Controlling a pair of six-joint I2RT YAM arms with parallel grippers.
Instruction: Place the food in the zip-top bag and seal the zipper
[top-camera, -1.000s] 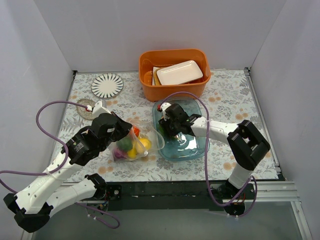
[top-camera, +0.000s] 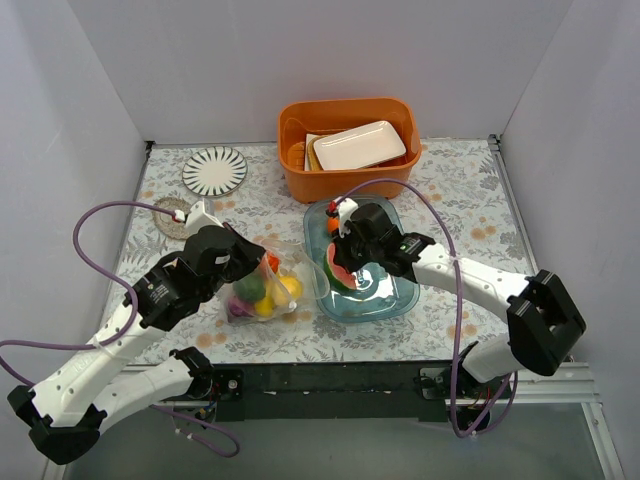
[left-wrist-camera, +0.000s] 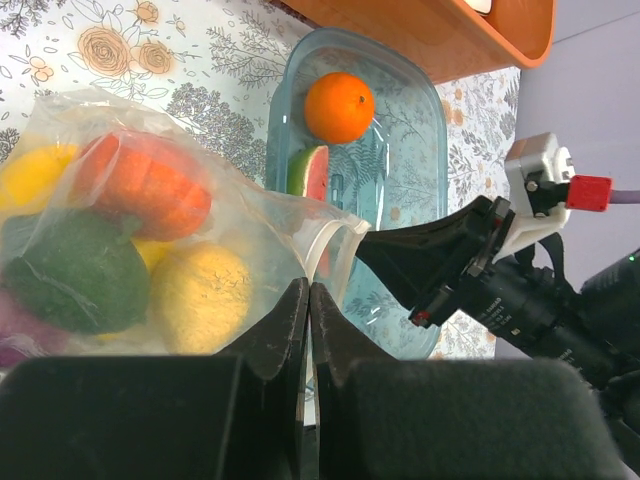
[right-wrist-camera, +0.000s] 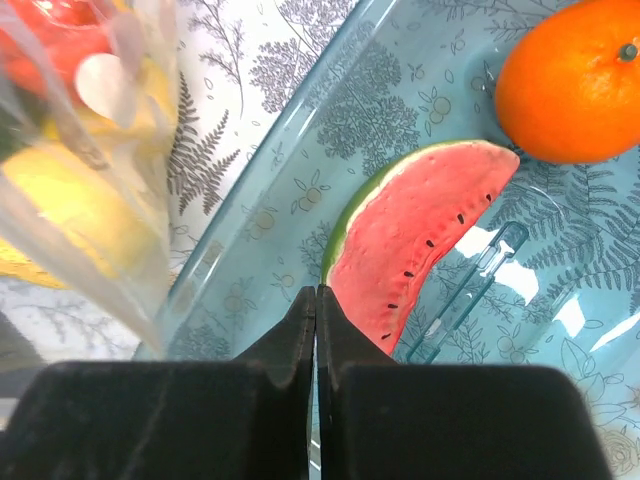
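The clear zip bag (left-wrist-camera: 250, 200) lies at centre-left, holding several foods, among them a green pepper (left-wrist-camera: 75, 270), a red tomato-like piece (left-wrist-camera: 150, 185) and a yellow fruit (left-wrist-camera: 200, 298). My left gripper is shut on the edge of its mouth. A watermelon slice (right-wrist-camera: 420, 240) lies in the clear blue tray (top-camera: 375, 305) right of the bag, with an orange (right-wrist-camera: 572, 85) at the tray's far end. Over the slice's near end, my right gripper is shut, nothing between its fingers.
An orange bin (top-camera: 350, 180) with a white dish (top-camera: 358, 146) stands behind the tray. At the back left are a striped plate (top-camera: 215, 171) and a woven round mat (top-camera: 172, 218). Table space on the right is clear.
My right arm has shifted to the right and toward the front edge, so the red face of the watermelon slice and the orange show more. My right gripper closed without catching the watermelon slice, which is still lying in the blue tray. The left arm and the bag stay put.
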